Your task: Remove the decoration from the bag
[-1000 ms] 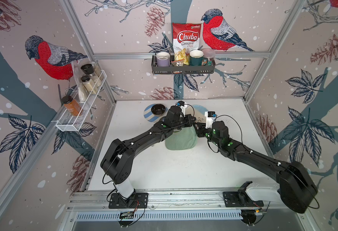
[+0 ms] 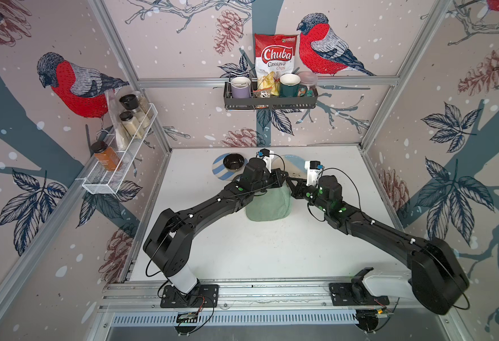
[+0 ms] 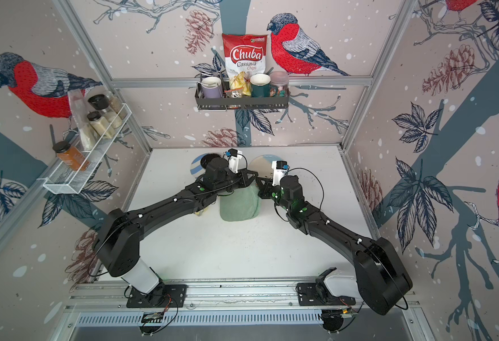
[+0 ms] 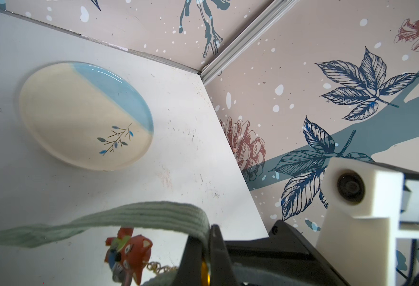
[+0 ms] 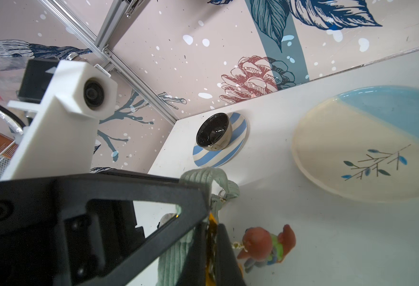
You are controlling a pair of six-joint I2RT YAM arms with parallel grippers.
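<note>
A pale green corduroy bag [image 2: 267,207] hangs below both grippers, which meet near the table's middle. My left gripper [image 2: 282,176] is shut on the green strap [image 4: 142,209], which runs into its fingers in the left wrist view. My right gripper [image 2: 293,180] is close beside it, shut; in the right wrist view green fabric and something orange show at its fingers, though exactly what is pinched is unclear. The decoration, a small red figure [image 5: 261,245] with green and blue parts, hangs on a gold chain beside the fingers.
A plate with a blue segment lies at the back right. A dark bowl [image 5: 213,128] sits on a striped plate [image 5: 233,147] at the back. A shelf [image 2: 272,103] hangs on the back wall, a wire rack [image 2: 107,182] on the left.
Both arms have shifted only slightly, the right gripper a little upward; the bag stays hanging below them.
</note>
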